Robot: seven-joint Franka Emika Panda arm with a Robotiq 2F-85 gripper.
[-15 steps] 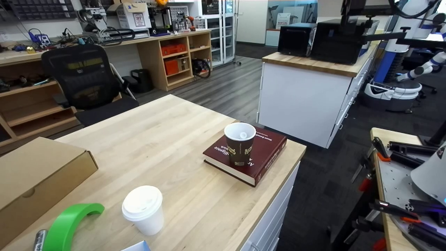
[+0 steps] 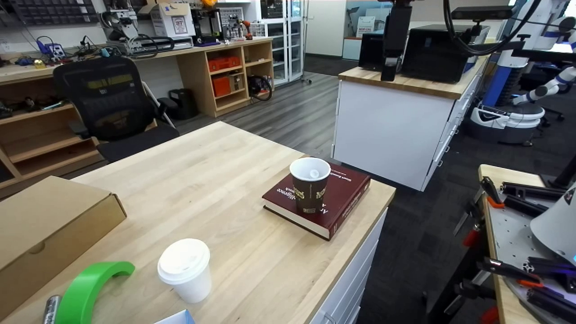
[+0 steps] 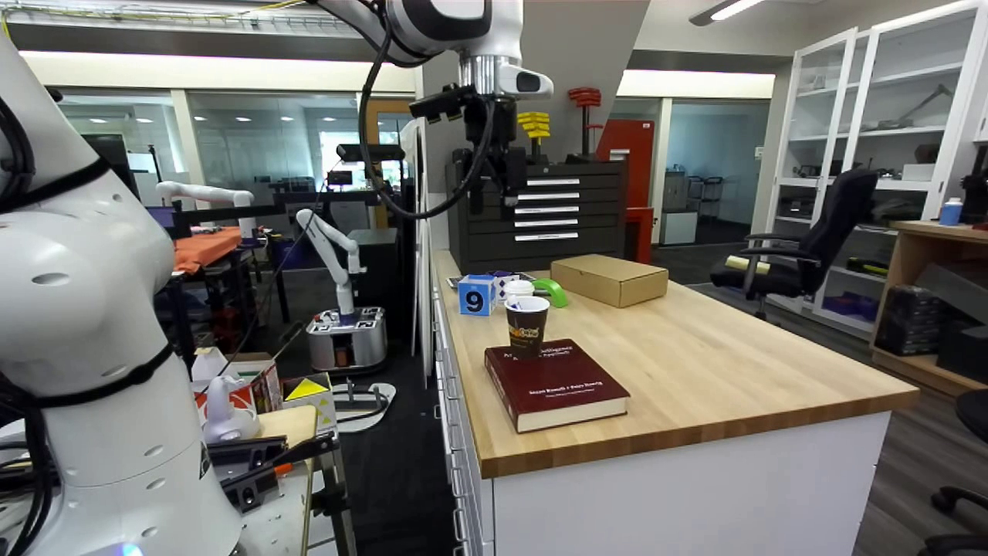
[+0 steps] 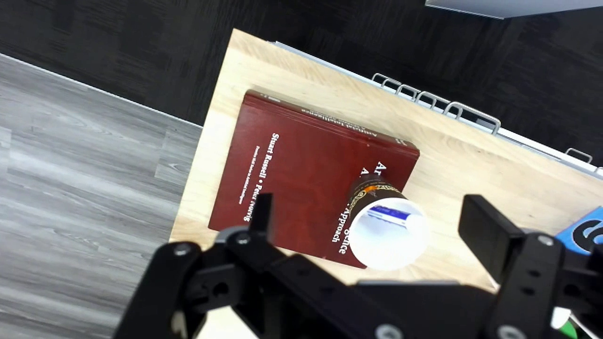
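A dark patterned paper cup with a white inside stands upright on a maroon hardcover book near the table corner. Inside the cup lies a blue-and-white marker-like item. High above the tabletop hangs my gripper, apart from cup and book. Its black fingers are spread wide in the wrist view, open with nothing held; the cup appears below, between them. A white lidded cup sits farther along the table.
A green arch, a cardboard box and a blue number block occupy the table's other end. Bare wood spans much of the tabletop. The book lies close to the table's edge.
In exterior view 1 my gripper has shifted left and reaches lower in the picture, now in front of the black appliances. Cup, book and the other table items are unmoved.
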